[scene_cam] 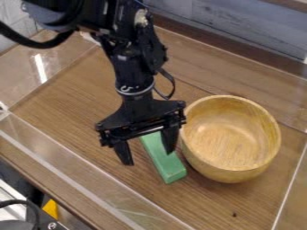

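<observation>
My black gripper [145,142] hangs over the middle of the wooden table, open, with its two fingers spread to left and right. Under it lies a green block [168,168], long and flat, its upper end partly hidden by the gripper. Right beside the block stands a wide tan bowl [235,139], which appears empty. The gripper's right finger is near the bowl's left side; whether they touch I cannot tell.
The wooden table [72,108] is clear to the left and in front of the block. A pale wall runs along the back right. A small yellow object [49,206] sits at the lower left edge, near a dark cable.
</observation>
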